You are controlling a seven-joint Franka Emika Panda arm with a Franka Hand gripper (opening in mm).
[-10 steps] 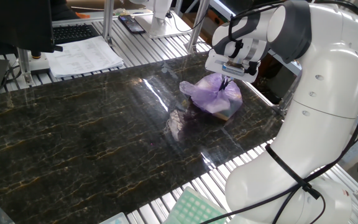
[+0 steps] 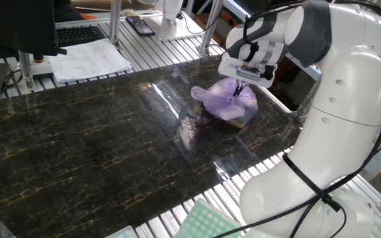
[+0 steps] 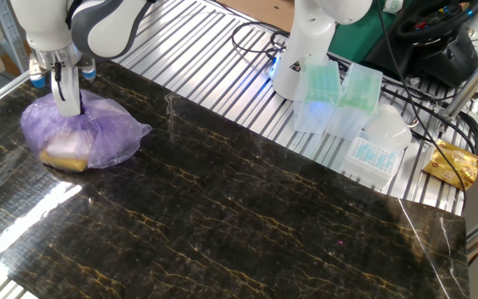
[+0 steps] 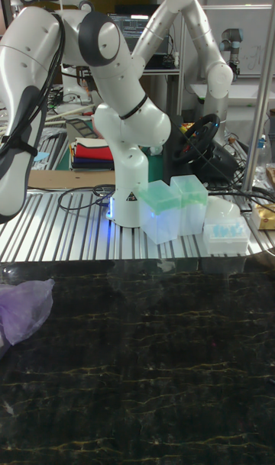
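A thin purple plastic bag [image 2: 229, 100] rests on the dark marbled tabletop [image 2: 78, 145], near the edge by the arm's base. Box-like items with a pale and a yellow side show through it in the second exterior view, where the bag [image 3: 98, 137] sits at the left. My gripper [image 2: 238, 88] points down at the top of the bag, its dark fingertips against or within the crumpled plastic. How far apart the fingers stand, and whether plastic is between them, cannot be made out. Only one end of the bag [image 4: 26, 308] enters the third view.
Clear boxes with green racks [image 3: 322, 87], a white tip box [image 3: 373, 159] and a gold packet [image 3: 452, 164] stand along the slatted metal edge. Another white arm [image 3: 305, 50] is mounted behind. Papers [image 2: 88, 61] lie beyond the far edge. Most of the tabletop is bare.
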